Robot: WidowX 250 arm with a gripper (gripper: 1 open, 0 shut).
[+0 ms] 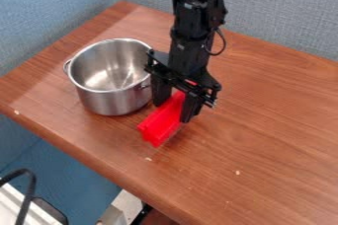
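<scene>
My black gripper (176, 95) reaches down from the top centre of the camera view and is shut on a red block (161, 124), which slants toward the lower left on or just above the wooden table. Just left of the gripper stands a steel pot (110, 79) with small side handles, its inside empty as far as it shows. The upper end of the block is hidden by the gripper.
The wooden table (258, 150) is clear to the right and front. Grey-blue padded walls stand behind and to the left. A dark cable and a white object sit beyond the lower left edge.
</scene>
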